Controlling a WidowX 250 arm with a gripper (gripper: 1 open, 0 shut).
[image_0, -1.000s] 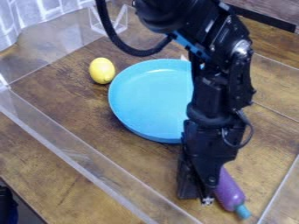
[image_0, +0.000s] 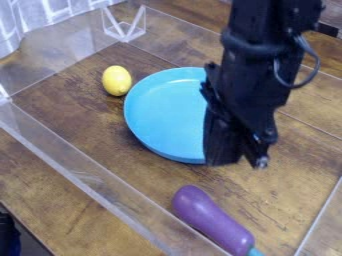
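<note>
The black gripper (image_0: 238, 150) hangs raised over the right side of a blue plate (image_0: 159, 113), covering part of it; whether its fingers are open or shut is unclear. A purple eggplant-like toy (image_0: 209, 216) with a teal end lies on the wooden surface below the gripper, toward the front. A yellow lemon-like toy (image_0: 118, 80) lies left of the plate, toward the back.
Clear plastic walls (image_0: 87, 190) edge the work area at the left and front. Bare wood (image_0: 54, 90) is free left of the plate, and more lies right of the purple toy.
The gripper has risen from low over the front right to higher above the plate's right side. The purple toy now shows fully, farther left and nearer the front than before.
</note>
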